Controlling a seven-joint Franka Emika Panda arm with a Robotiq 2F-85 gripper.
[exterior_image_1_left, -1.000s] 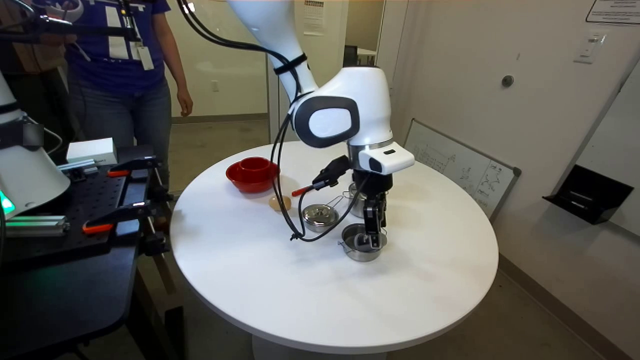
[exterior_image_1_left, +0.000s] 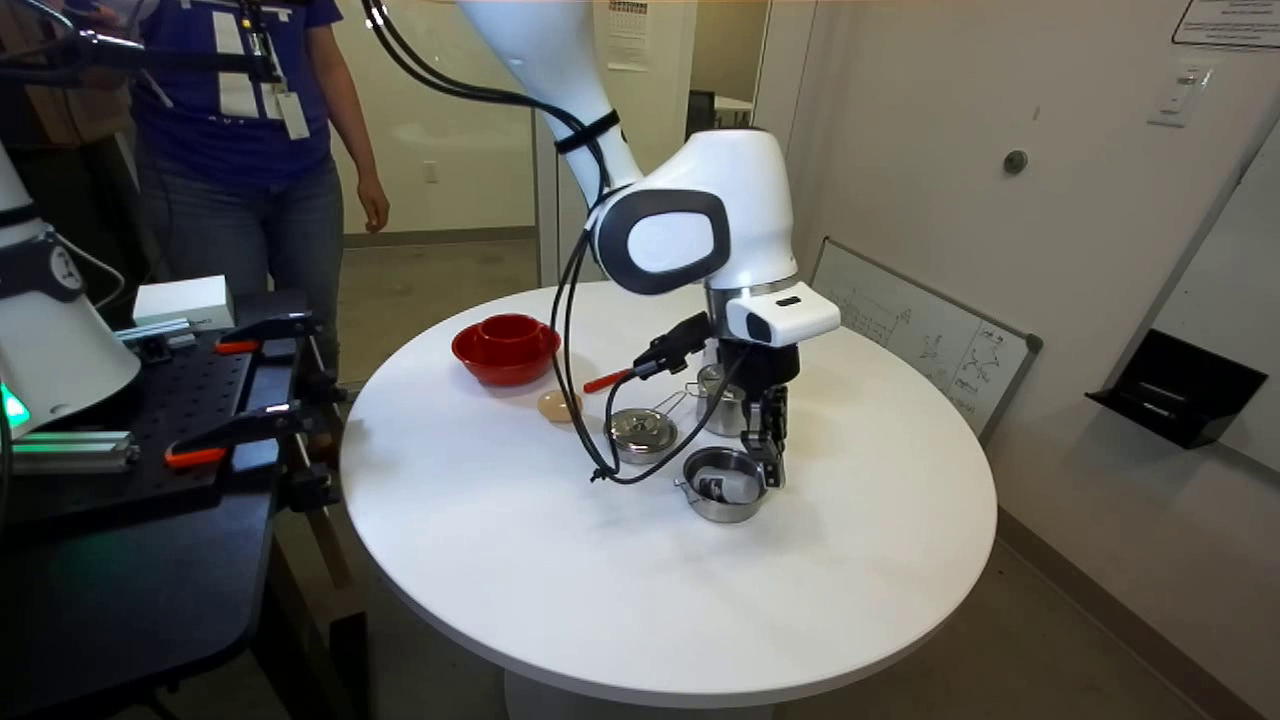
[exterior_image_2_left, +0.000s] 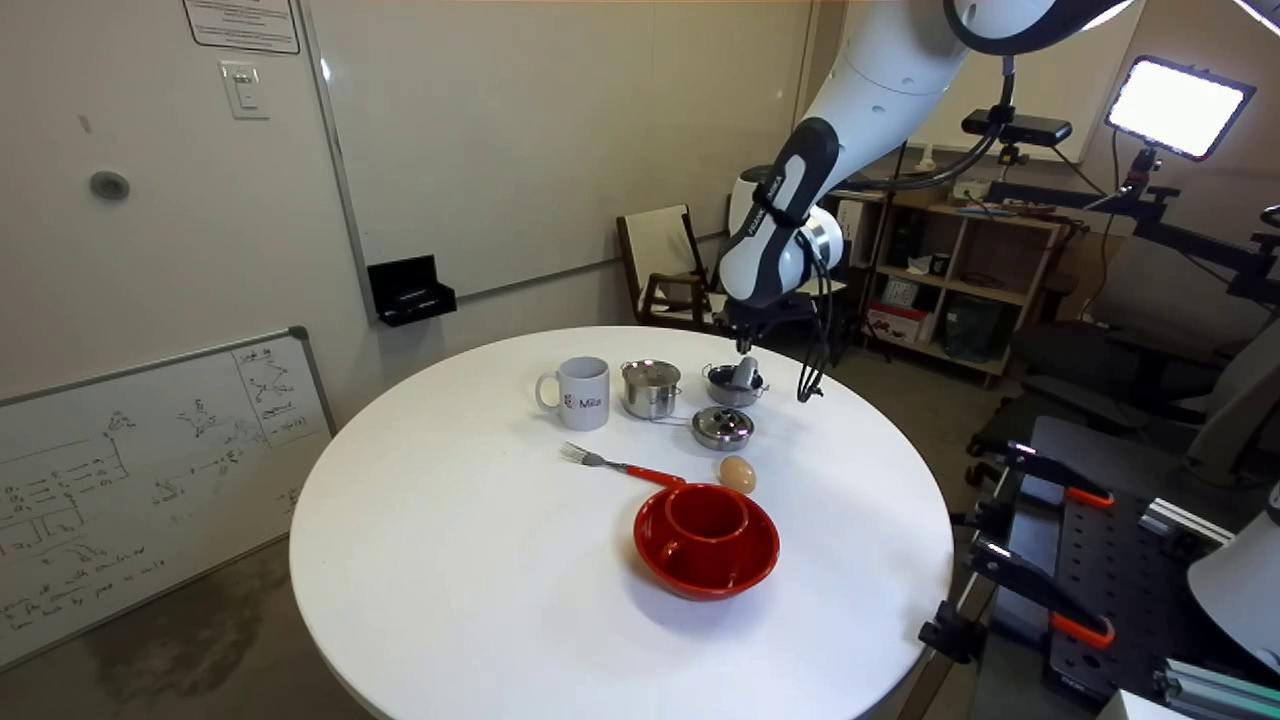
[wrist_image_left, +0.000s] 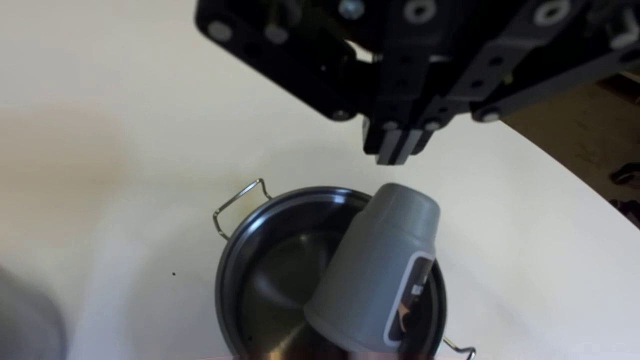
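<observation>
A small grey bottle (wrist_image_left: 379, 258) with a dark label leans inside an open metal pot (wrist_image_left: 288, 198), its narrower end raised over the rim. My gripper is shut just off that raised end, with nothing visible between its fingers. Exterior view 1 has the gripper (exterior_image_1_left: 774, 484) beside the right rim of the pot (exterior_image_1_left: 725, 508). From the other side, the bottle (exterior_image_2_left: 745, 372) sticks up out of the pot (exterior_image_2_left: 733, 396); the fingertips are hard to make out there.
A lidded pot (exterior_image_2_left: 650, 390), a lidded pan (exterior_image_2_left: 722, 428) and a white mug (exterior_image_2_left: 584, 394) stand close by. Also on the table are an egg (exterior_image_2_left: 737, 474), a fork (exterior_image_2_left: 624, 467) and a red bowl (exterior_image_2_left: 648, 546) holding a red cup (exterior_image_2_left: 705, 514). The table's front (exterior_image_1_left: 672, 612) is clear.
My gripper has shifted a little to the right in exterior view 1, from over the pot to beside its right rim. The pot stands in the same place.
</observation>
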